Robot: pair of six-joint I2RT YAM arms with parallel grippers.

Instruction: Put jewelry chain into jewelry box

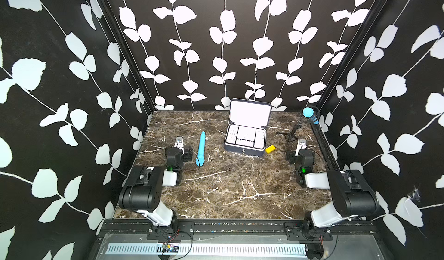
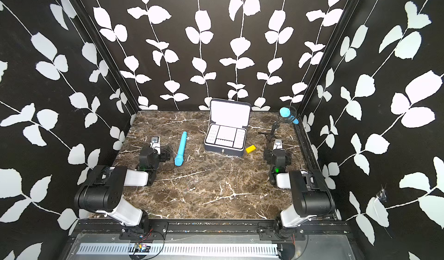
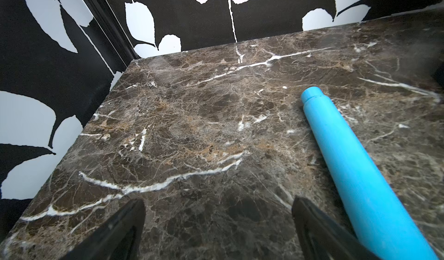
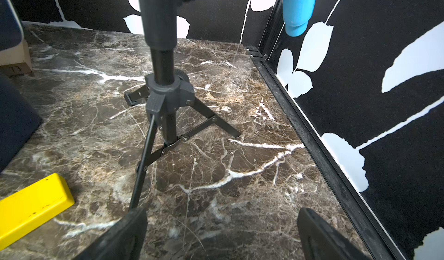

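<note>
The jewelry box (image 1: 245,151) stands with its lid (image 1: 249,113) raised at the back middle of the table; its white tray (image 1: 246,134) has several compartments. No chain can be made out in any view. My left gripper is open over bare table, with a blue microphone (image 3: 356,162) lying close on its right. To the right of the box, my right gripper is also open and has nothing between its fingers.
A black tripod (image 4: 168,93) holding another blue microphone (image 1: 309,112) stands ahead of the right gripper. The yellow block (image 1: 270,149) lies beside the box's right side. A wooden block (image 4: 16,60) shows behind the box. The table's front middle is clear.
</note>
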